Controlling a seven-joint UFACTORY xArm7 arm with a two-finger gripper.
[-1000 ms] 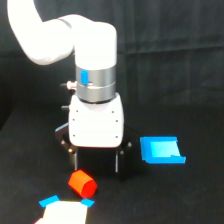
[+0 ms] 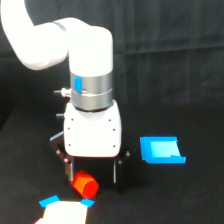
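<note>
A white arm reaches down from the upper left to my dark-fingered gripper [image 2: 92,178], whose two fingers stand wide apart. The red block [image 2: 86,185] lies on the dark surface low in the view, close by the left fingertip and partly overlapped by it. Whether the block sits between the fingers or in front of or behind them is hard to tell. Nothing appears gripped.
To the right lies a blue-edged square [image 2: 163,138] with a pale blue middle. A cream-coloured item [image 2: 65,214] with blue corners is cut off at the bottom edge. Dark surface between the block and the square looks clear.
My gripper has come down and slightly left, so its fingertips are now level with the red block. The block and the blue-edged square look unmoved.
</note>
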